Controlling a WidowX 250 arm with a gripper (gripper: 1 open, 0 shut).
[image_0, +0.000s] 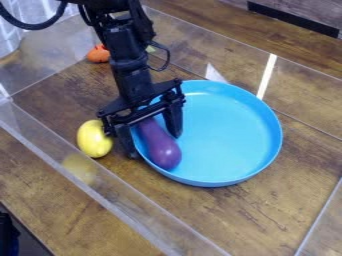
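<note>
A black gripper (144, 120) is lowered over the left side of a blue plate (230, 130), its fingers around the upper end of a purple eggplant (163, 150) that lies on the plate. Whether the fingers press on the eggplant is hard to tell. A yellow lemon-like object (94, 139) rests on the wooden surface just left of the plate.
An orange object (99, 53) sits at the back left, partly behind the arm. Clear strips or panels edge the wooden surface (241, 220), which is free at the right and front.
</note>
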